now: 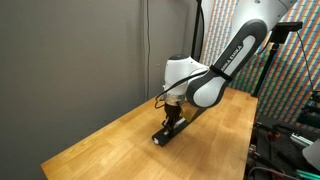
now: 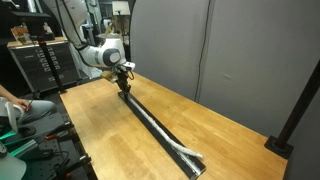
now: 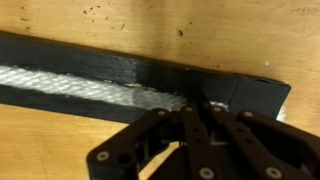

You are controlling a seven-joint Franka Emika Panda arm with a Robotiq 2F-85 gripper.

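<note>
A long black channel [image 2: 150, 119] lies on the wooden table, with a white cord [image 2: 173, 141] running along it. In the wrist view the cord [image 3: 85, 87] sits between the channel's dark sides [image 3: 130, 67] and disappears beneath the fingers. My gripper is down at one end of the channel, pointing at its inside, and looks shut. Whether any cord is between the fingertips is hidden. From the side, the gripper [image 1: 172, 122] stands low over the channel [image 1: 168, 134], whose near end shows a white bit.
Bare wooden table [image 1: 100, 150] surrounds the channel on both sides. A grey partition [image 1: 80, 70] stands behind it. At the near end in exterior view 2, the cord bends out near the channel's edge. A black post [image 2: 295, 115] stands at the right.
</note>
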